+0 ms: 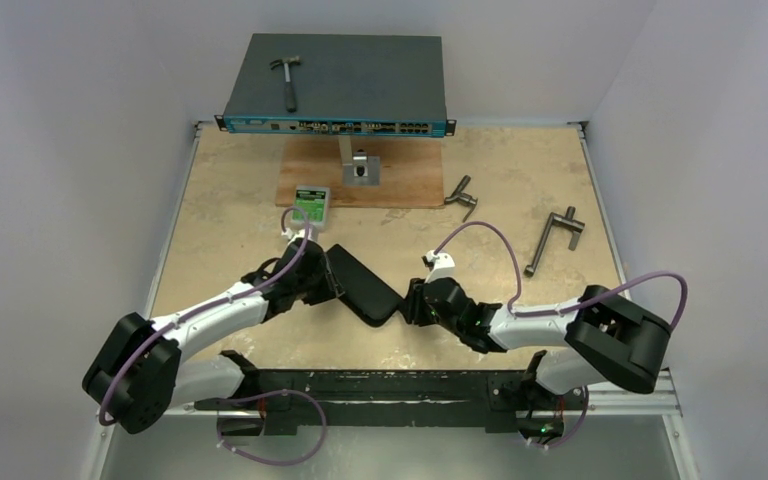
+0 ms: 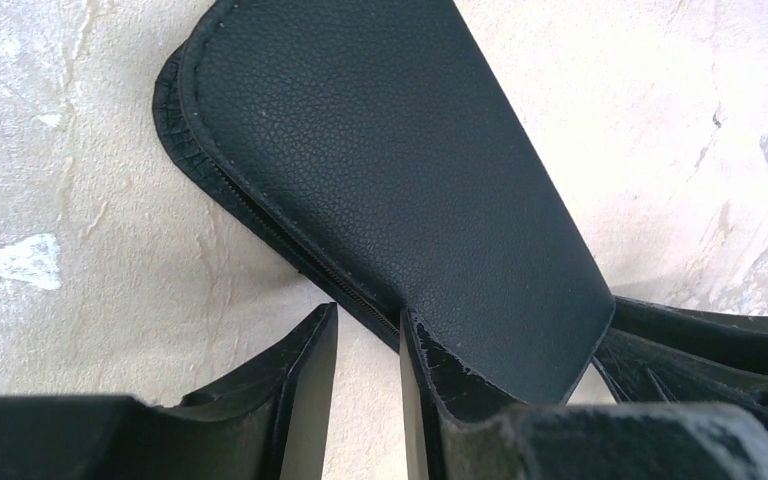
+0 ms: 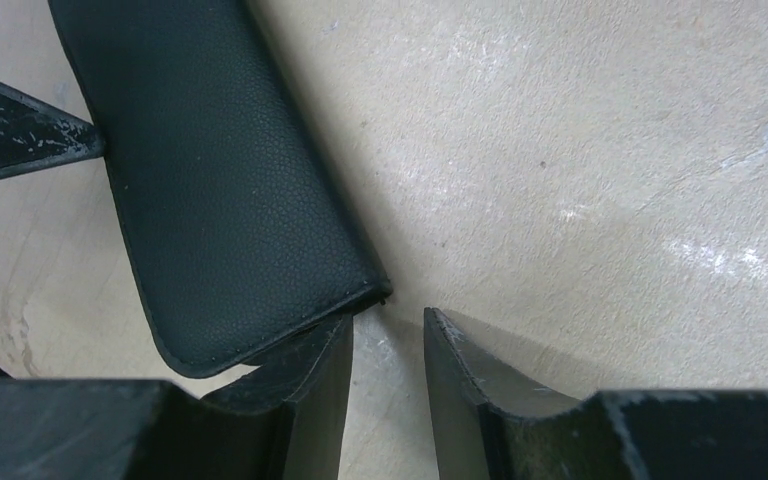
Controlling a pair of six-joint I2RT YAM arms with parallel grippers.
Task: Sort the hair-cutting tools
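Note:
A black zippered case (image 1: 360, 285) lies diagonally between my grippers, filling much of both the left wrist view (image 2: 390, 170) and right wrist view (image 3: 210, 190). My left gripper stands open at the case's zippered side, one finger against it. My right gripper is at the case's near right corner, one fingertip at or under its edge; whether anything is between its fingers is unclear. No tools show outside the case that I can identify as hair cutting ones.
A hammer (image 1: 289, 90) lies on a dark rack unit (image 1: 370, 80) at the back. A green-labelled box (image 1: 310, 198) sits behind my left arm. Two metal fittings (image 1: 460, 198) (image 1: 557, 225) lie at the right.

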